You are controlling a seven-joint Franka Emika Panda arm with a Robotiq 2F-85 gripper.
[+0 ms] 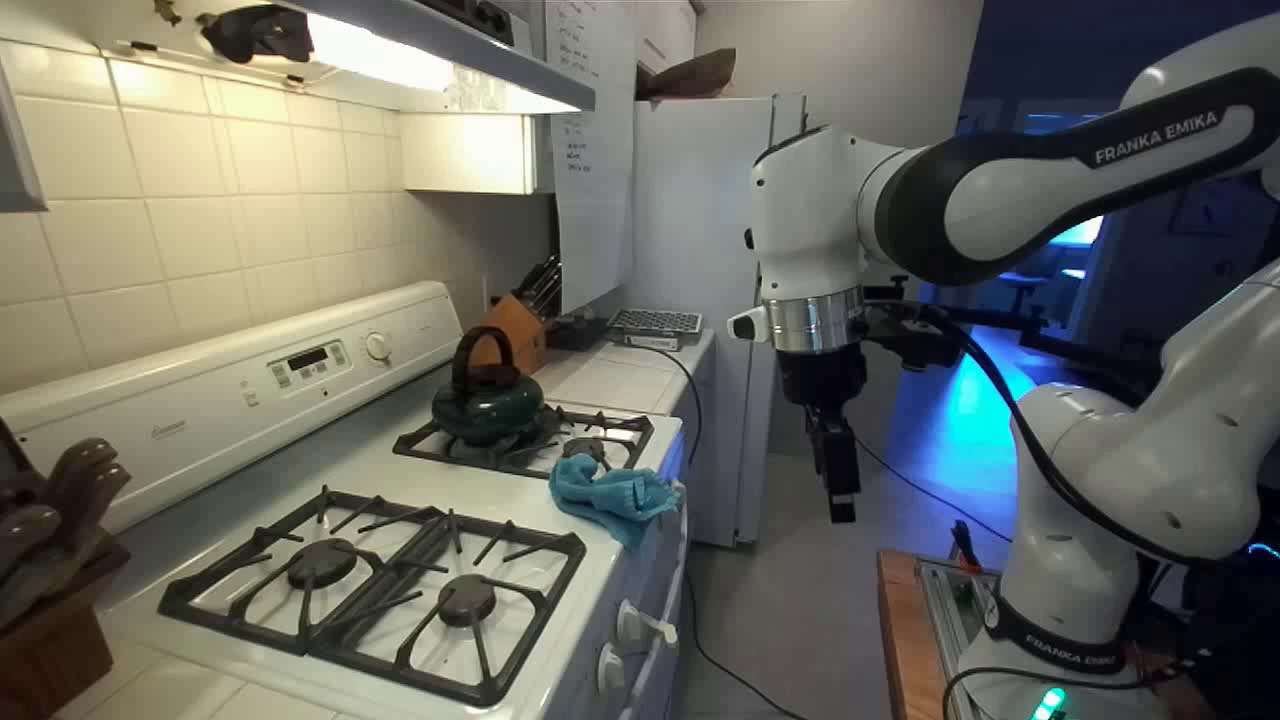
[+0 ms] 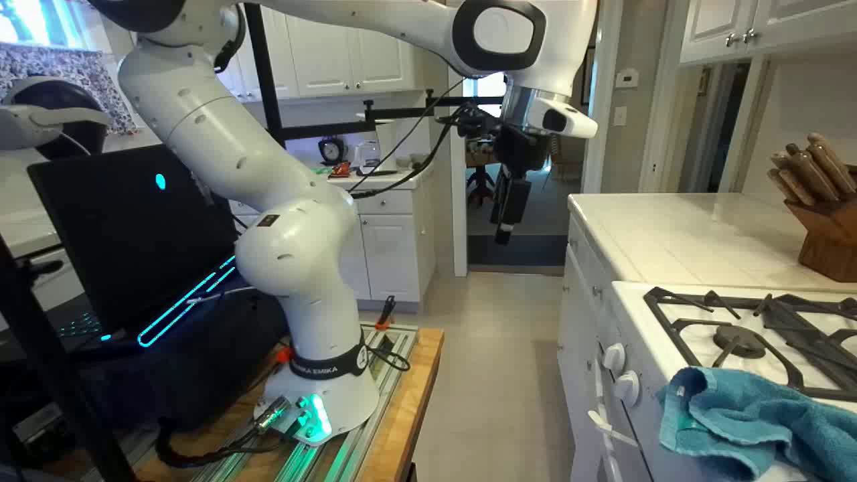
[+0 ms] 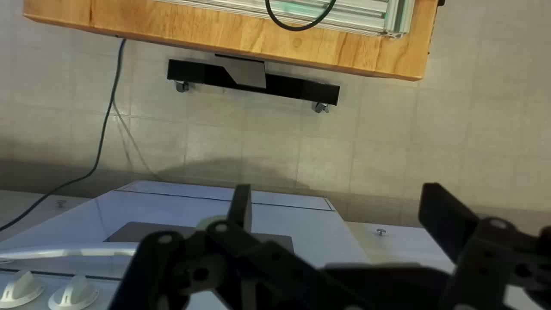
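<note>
My gripper is open, its black fingers wide apart with only the floor and the stove front visible beyond the gap. In exterior view 1 it hangs pointing down over the aisle between the stove and the robot's bench, touching nothing. A crumpled blue towel (image 1: 614, 494) lies over the stove's front edge, partly on the right rear burner side. Behind it, a dark green kettle (image 1: 488, 408) with a black handle sits on a far burner grate. The nearer burner grate (image 1: 386, 588) is bare. Exterior view 2 shows the towel (image 2: 751, 418) draped beside the stove knobs.
The stove (image 1: 222, 372) has knobs and an oven handle (image 3: 67, 251) along its front. Knife blocks (image 2: 835, 233) (image 1: 516, 324) stand on the counters. A wooden bench (image 3: 289, 44) carries the arm. A black cable (image 3: 106, 124) crosses the floor; the aisle is otherwise clear.
</note>
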